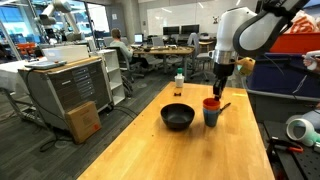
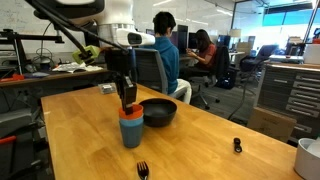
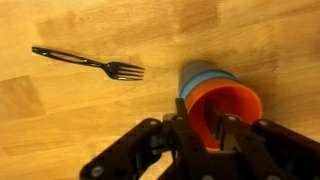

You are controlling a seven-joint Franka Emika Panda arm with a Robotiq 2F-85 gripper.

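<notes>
An orange cup (image 2: 131,112) sits upright in the mouth of a blue cup (image 2: 131,133), which stands on the wooden table. In the wrist view the orange cup (image 3: 243,98) fills the lower right, with a grey-blue rim (image 3: 200,72) showing behind it. My gripper is right at the orange cup's rim, its fingers part open, with a gap visible between them. One finger appears outside the rim and the other over the cup's dark inside. In exterior view 1 the arm hangs over the orange cup (image 1: 211,103) from the right.
A black bowl (image 1: 178,116) stands close beside the cups. A black fork (image 3: 115,70) lies on the table near them. Farther back is a small bottle (image 1: 179,75). Much of the tabletop (image 1: 150,150) is bare.
</notes>
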